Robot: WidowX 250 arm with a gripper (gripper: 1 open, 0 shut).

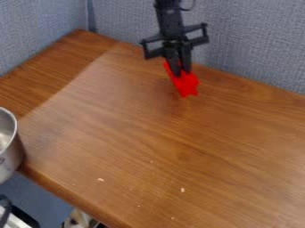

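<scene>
A black gripper (177,66) reaches down from the top centre to a red object (186,84) near the back of the wooden table (143,160). The red object sits at and just below the fingertips, partly hidden by them. Whether the fingers are closed on it, and whether it touches the tabletop, I cannot tell.
A metal bowl or pot (7,142) is at the left edge, partly out of frame. Grey padded walls border the table at the back and left. The middle and right of the table are clear, and the front-left edge drops to the floor.
</scene>
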